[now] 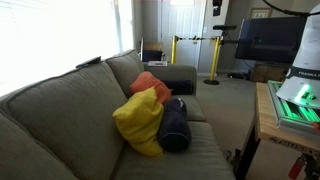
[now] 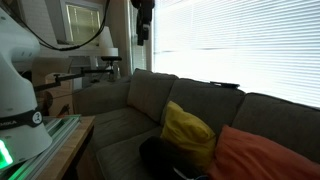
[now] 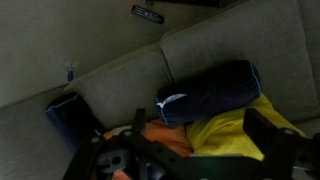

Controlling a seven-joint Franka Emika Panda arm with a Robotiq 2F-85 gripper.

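Observation:
A yellow pillow [image 1: 140, 122] leans on the grey couch, with a dark navy bolster [image 1: 174, 126] against its front. Farther along the seat rests an orange-red pillow [image 1: 146, 84], near a dark cushion [image 1: 181, 87] by the couch arm. My gripper hangs high above the couch. Its dark fingers [image 3: 258, 128] stand apart in the wrist view, with only pillows far below showing between them. From above, the bolster [image 3: 208, 92] overlaps the yellow pillow [image 3: 225, 132]. In the second exterior view the gripper [image 2: 142, 42] points down at the top, touching nothing.
A wooden table [image 1: 262, 125] with equipment on it stands right of the couch. A dark remote-like object [image 3: 147, 14] lies on the grey surface in front of the seat. Another dark slim object [image 1: 88, 62] rests on the backrest. Open carpet [image 1: 222, 103] separates couch and table.

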